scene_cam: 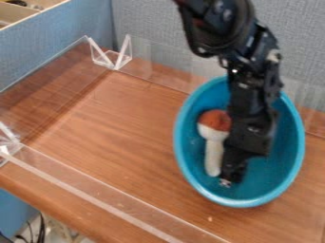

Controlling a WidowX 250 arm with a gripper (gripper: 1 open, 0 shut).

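Note:
A blue oval tub (pixel 275 186) stands on the right side of the wooden surface. In it, along its left part, lies a mushroom-like object (pixel 212 142) with a red-brown cap and white stem. The black arm reaches down from the top, and its gripper (pixel 231 173) is inside the tub, just right of the white stem. The gripper looks shut, with nothing clearly between its fingers; the tips are dark and blurred.
The wooden surface (pixel 114 142) left of the tub is clear, bordered by low transparent walls with white brackets (pixel 110 54). A padded grey wall runs behind, and a wooden box sits at the top left.

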